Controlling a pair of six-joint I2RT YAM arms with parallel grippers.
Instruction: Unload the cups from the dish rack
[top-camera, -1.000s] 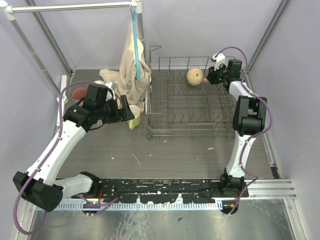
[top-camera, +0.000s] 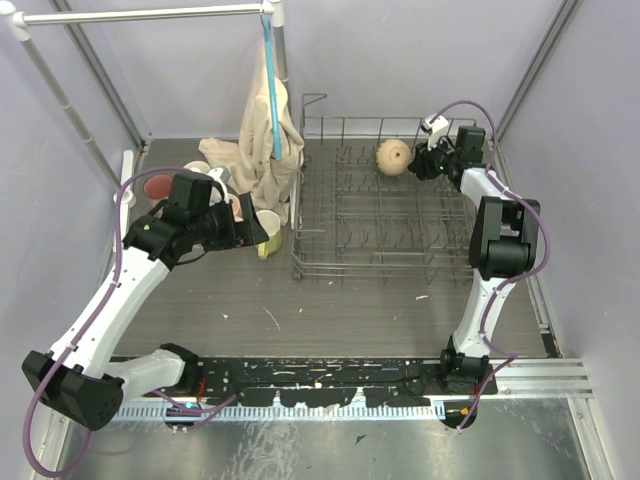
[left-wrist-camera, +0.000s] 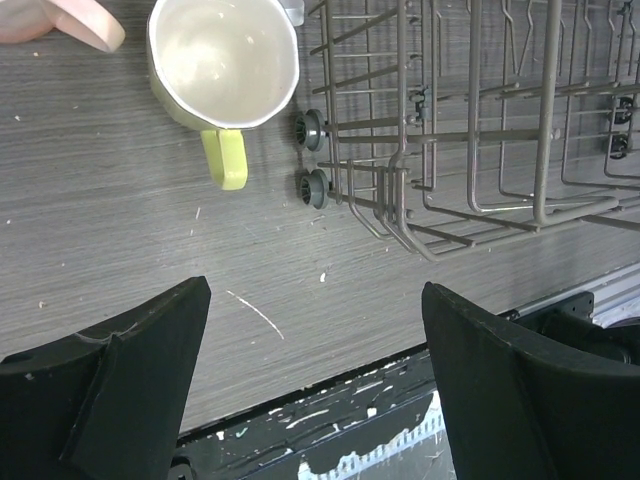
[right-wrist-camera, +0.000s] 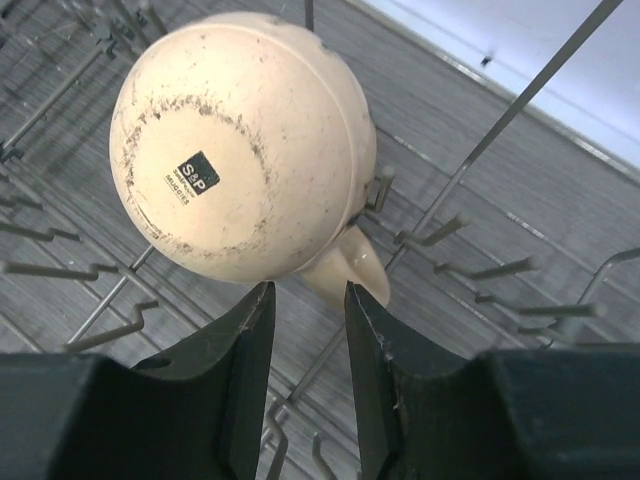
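An upside-down cream cup (top-camera: 393, 157) (right-wrist-camera: 237, 140) lies in the back of the dish rack (top-camera: 356, 267), its handle pointing toward my right gripper (top-camera: 426, 162). That gripper's two fingertips stand a little apart just in front of the handle, with nothing clearly held. My left gripper (top-camera: 240, 232) is open above the floor left of the rack, by a white cup with a yellow-green handle (top-camera: 268, 225) (left-wrist-camera: 221, 55) and a pink cup (left-wrist-camera: 45, 22).
A beige cloth (top-camera: 275, 170) hangs on a white frame at the rack's left. The front floor (top-camera: 230, 310) is clear. Walls border the area at back and right.
My right gripper has moved slightly toward the front of the rack. The cup in the rack sits very slightly differently. The left arm is unchanged.
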